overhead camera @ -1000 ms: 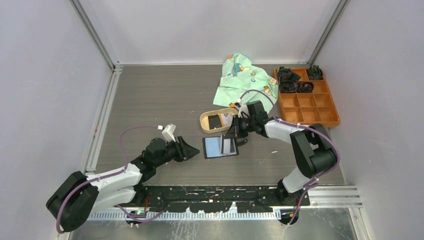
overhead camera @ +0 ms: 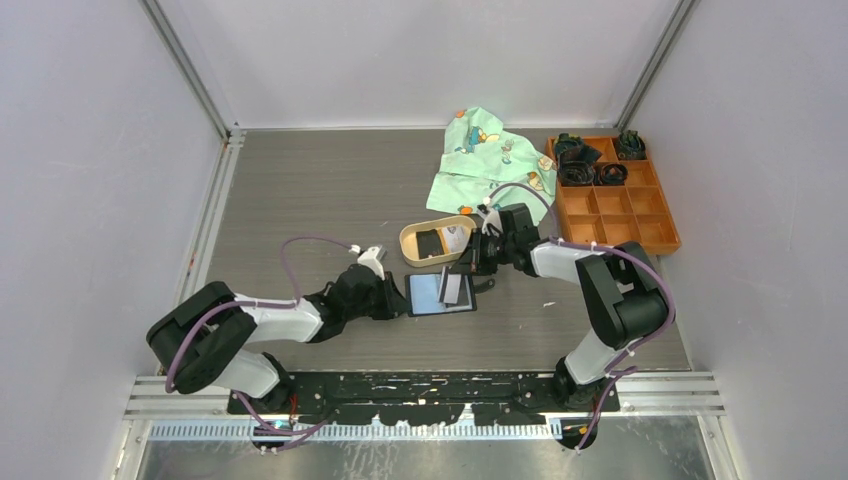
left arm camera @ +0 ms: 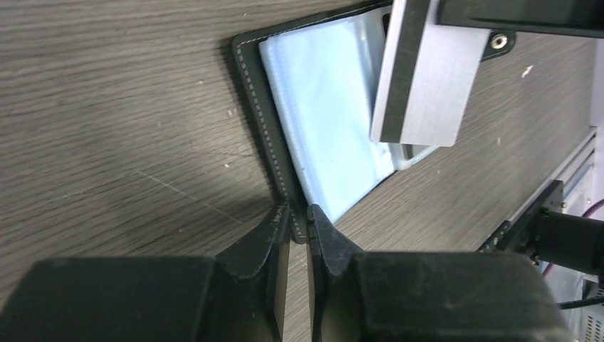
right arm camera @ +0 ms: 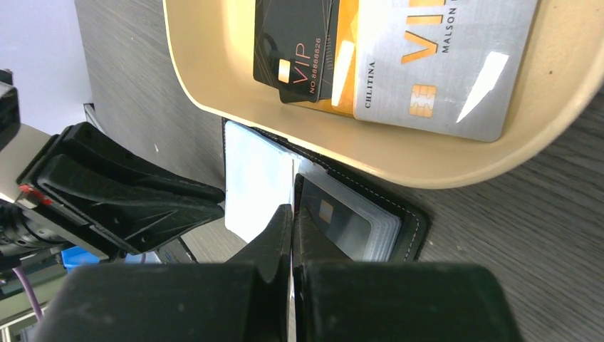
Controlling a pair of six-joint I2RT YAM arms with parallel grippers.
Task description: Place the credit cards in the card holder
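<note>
The card holder (overhead camera: 424, 294) lies unfolded on the table, black-edged with pale clear sleeves (left arm camera: 320, 92). A silver card with a dark stripe is held over its right part by my right gripper, which is shut on it; the right wrist view shows this card nearly edge-on. At the holder's near-left edge is my left gripper, its fingers a narrow gap apart. The holder's black stitched border (left arm camera: 267, 135) runs down to that gap; whether the fingers touch it I cannot tell.
Just behind the holder stands a beige basket (right arm camera: 456, 167) with black cards (right arm camera: 290, 43) and a silver card (right arm camera: 441, 64). A patterned cloth (overhead camera: 487, 165) and an orange compartment box (overhead camera: 652, 215) are farther back. The table's left side is clear.
My left gripper has moved right to the holder's left edge, and its fingers have narrowed. The right arm and its card have stayed almost still.
</note>
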